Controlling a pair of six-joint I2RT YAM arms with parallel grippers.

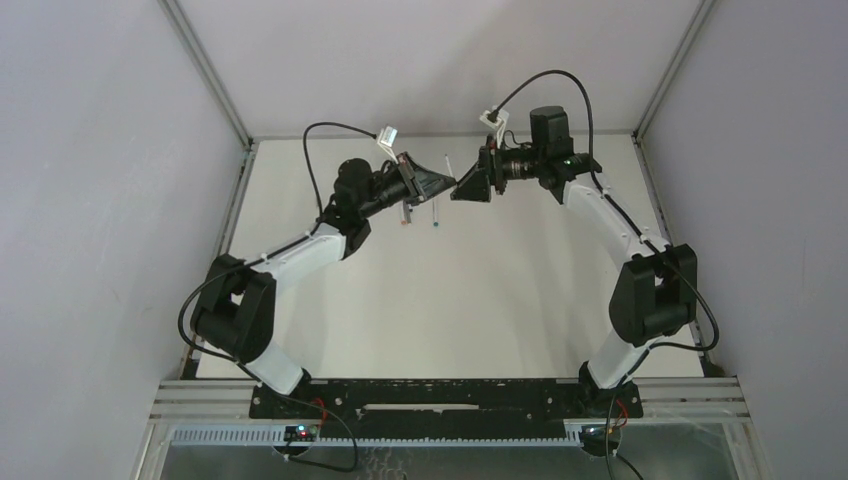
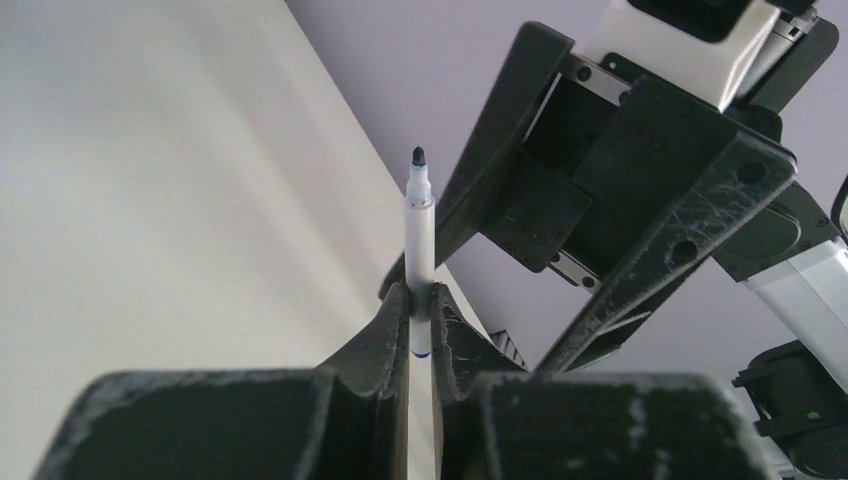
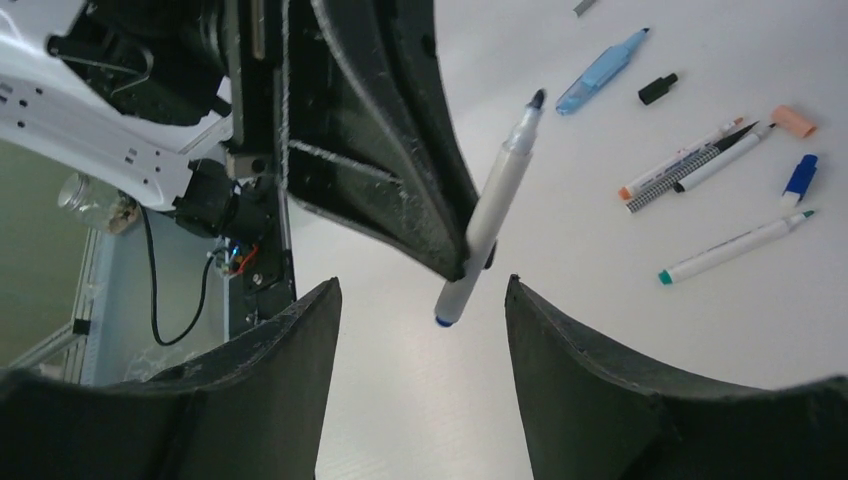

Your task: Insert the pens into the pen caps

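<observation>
My left gripper is shut on a white pen (image 2: 420, 235) with an exposed dark tip and a blue end. The pen (image 3: 492, 205) points up and slants; its blue lower end sticks out below the left fingers. Facing it, my right gripper stands open, its fingers on either side of the pen's lower end in the right wrist view. I cannot tell whether they touch it. On the table lie a blue cap (image 3: 800, 180), an orange cap (image 3: 795, 121), a black cap (image 3: 657, 88) and an uncapped teal pen (image 3: 738, 246).
Several other pens lie close together, among them an orange-ended pen (image 3: 680, 160), and a light blue marker (image 3: 602, 70) lies apart from them. Both arms meet above the table's upper middle. The table (image 1: 470, 300) is bare towards the front.
</observation>
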